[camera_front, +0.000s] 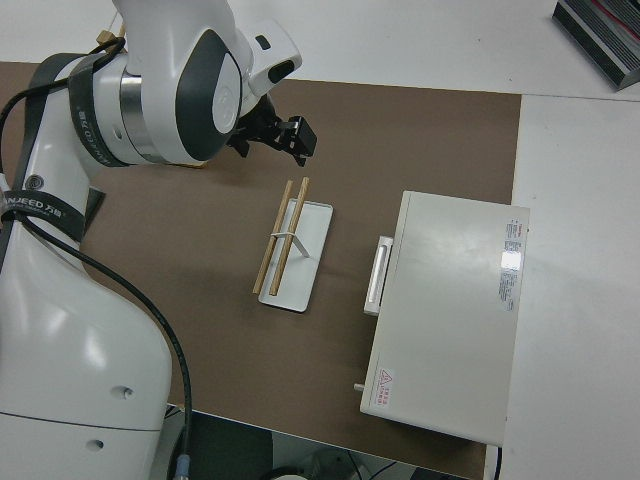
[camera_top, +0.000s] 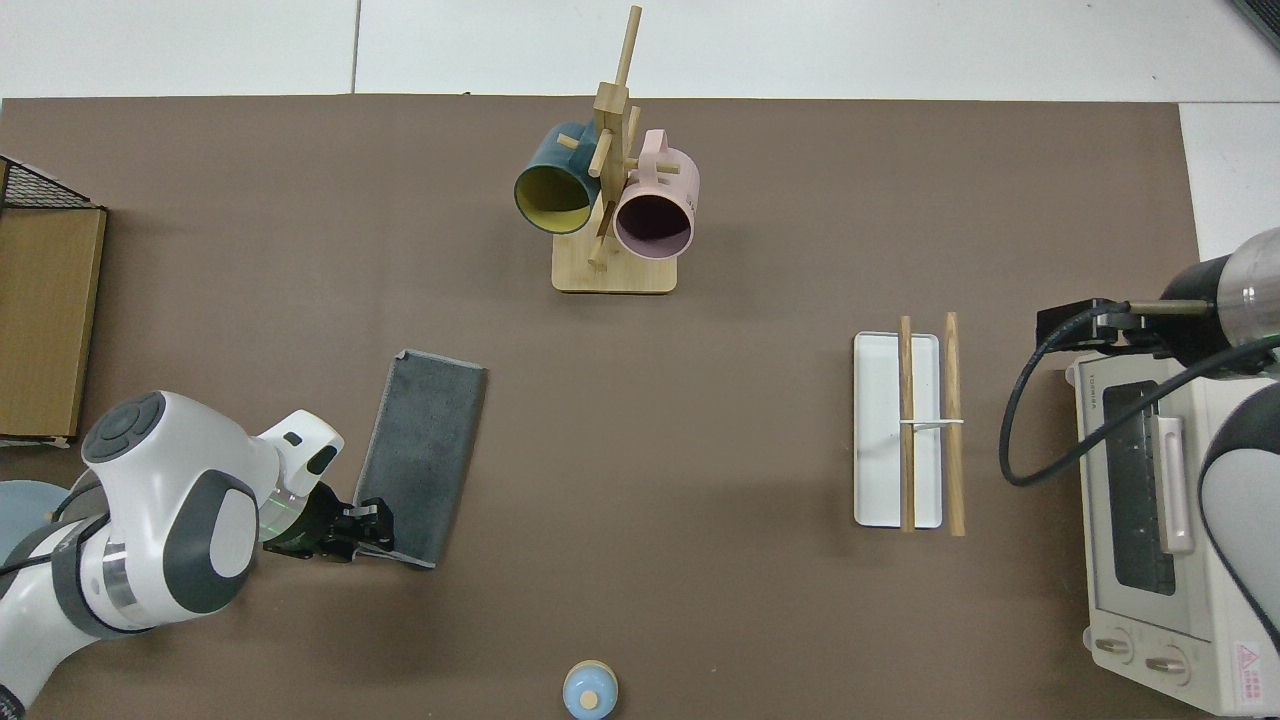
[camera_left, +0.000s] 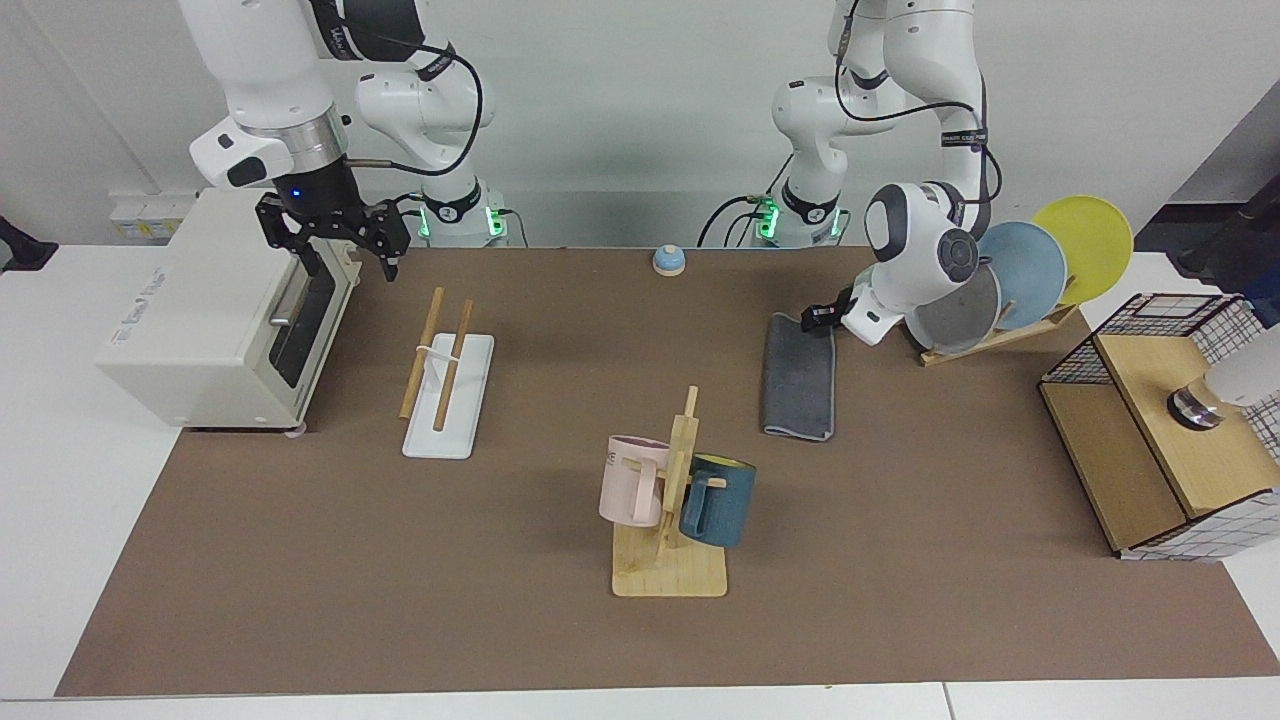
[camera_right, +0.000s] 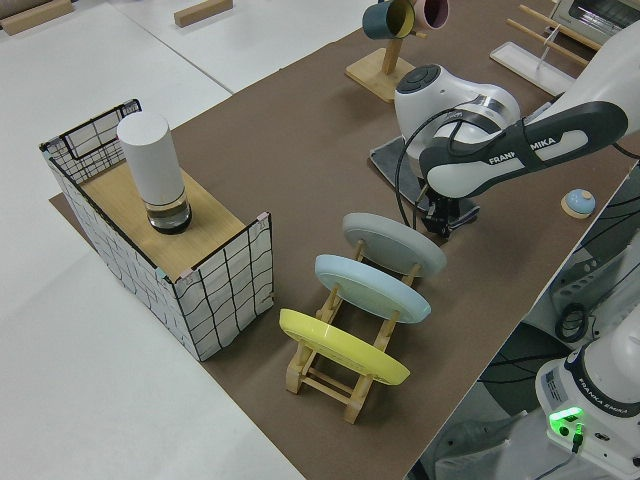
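Note:
A grey towel (camera_top: 426, 438) lies flat on the brown mat. The left arm's black gripper (camera_top: 360, 528) is low at the towel's near end; in the left view that gripper (camera_left: 823, 317) touches or sits just over the cloth, its fingers too small to read. My right gripper (camera_left: 348, 234) hangs in the air over the mat, to the left of the white oven (camera_top: 1128, 504); the gripper is open. A wooden mug tree (camera_top: 612, 278) holds a teal mug (camera_top: 555, 180) and a pink mug (camera_top: 672, 180). A white board with two wooden rods (camera_top: 876, 432) lies right of centre.
A small blue round object (camera_top: 589, 686) is at the near edge. A plate rack with grey, blue and yellow plates (camera_right: 340, 345) and a wire-sided wooden shelf (camera_top: 48, 324) stand on the left. The middle of the mat is clear.

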